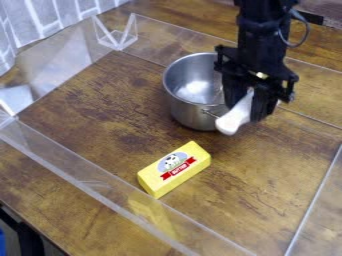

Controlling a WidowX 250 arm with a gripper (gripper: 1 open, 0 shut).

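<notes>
A black gripper (249,92) hangs at the right rim of a shiny metal pot (187,95). It is shut on a white oblong object (234,118), which tilts down toward the lower left beside the pot's front right. The fingertips are partly hidden by the object and the gripper's body. A yellow box (174,172) with a printed red and white label lies on the wooden table (87,100), in front of the pot and to the left of the gripper.
Clear plastic walls run along the left and lower edges of the table. The table is bare left of the pot and at the front right.
</notes>
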